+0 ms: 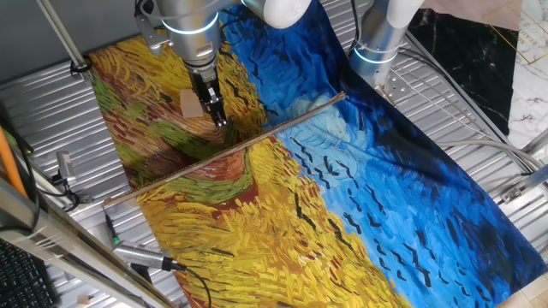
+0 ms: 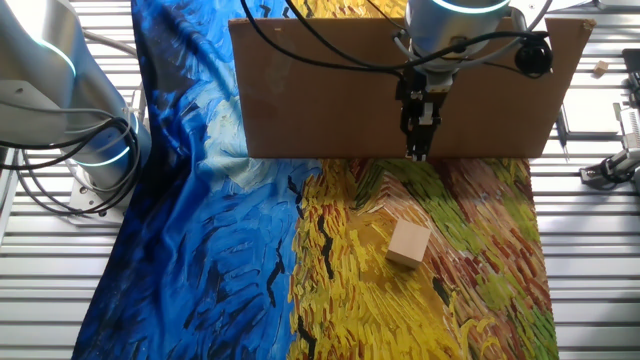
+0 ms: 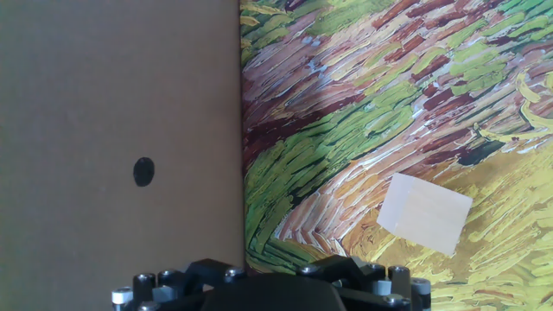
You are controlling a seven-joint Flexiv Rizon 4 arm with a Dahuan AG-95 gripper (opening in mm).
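Note:
A small pale wooden block (image 1: 191,103) rests on the painted cloth, on the same side of the cardboard panel as my gripper (image 1: 221,121). In exterior view 2, the block (image 2: 408,243) lies clear of the panel, nearer that camera, while my gripper (image 2: 417,155) hangs pointing down in front of the cardboard. The wrist view has the block (image 3: 425,212) at the lower right, apart from the gripper parts along the bottom edge. No object shows between the fingers, but their opening is unclear.
An upright cardboard panel (image 2: 330,100) crosses the cloth (image 2: 230,260), forming a wall close to my gripper. In the wrist view the panel (image 3: 112,86) fills the left side and bears a dark round spot (image 3: 143,172). The base of my own arm (image 1: 377,47) stands beside the cloth. Open cloth surrounds the block.

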